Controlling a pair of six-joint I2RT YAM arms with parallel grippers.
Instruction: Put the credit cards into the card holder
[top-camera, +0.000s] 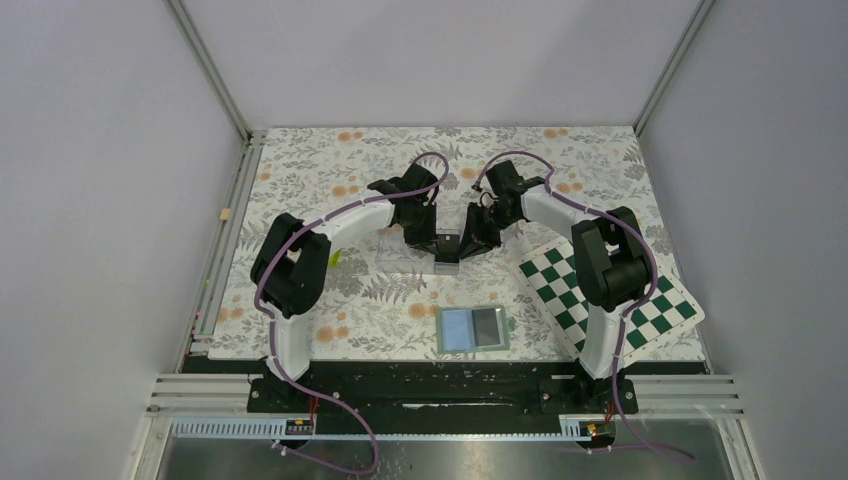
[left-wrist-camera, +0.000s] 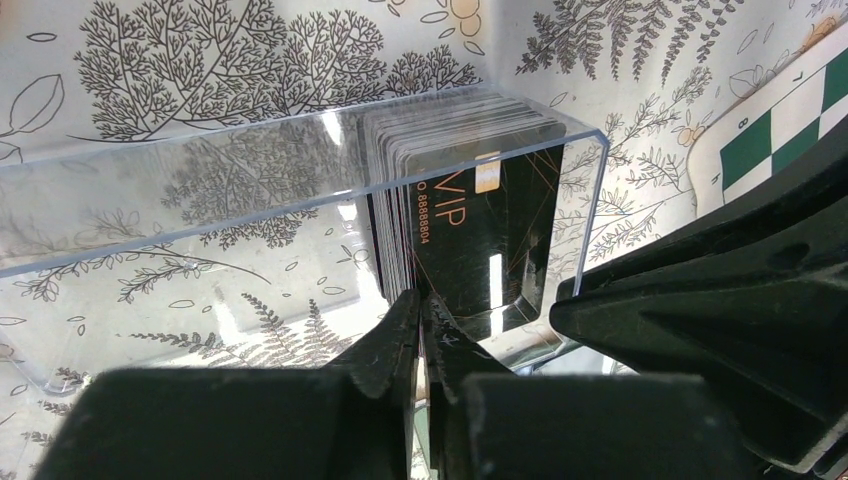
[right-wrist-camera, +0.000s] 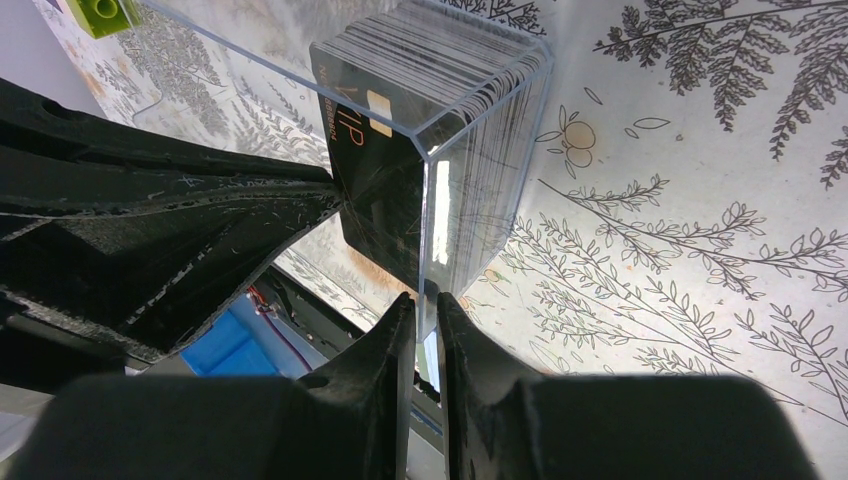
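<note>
A stack of credit cards (left-wrist-camera: 485, 225), a black VIP card in front, stands in a long clear box, seen also in the top view (top-camera: 447, 248). My left gripper has its fingertips close together at the lower edge of the stack, a narrow gap between the fingers; whether a card is pinched there is unclear. At the box's right end, the clear wall (right-wrist-camera: 428, 215) stands between the fingertips of my right gripper, shut on it. The open card holder (top-camera: 473, 329), blue and grey inside, lies near the table's front edge.
A green-and-white checkered board (top-camera: 610, 300) lies at the right, under the right arm. To the left of the box is a small yellow-green object (right-wrist-camera: 97, 14). The floral cloth between box and card holder is clear.
</note>
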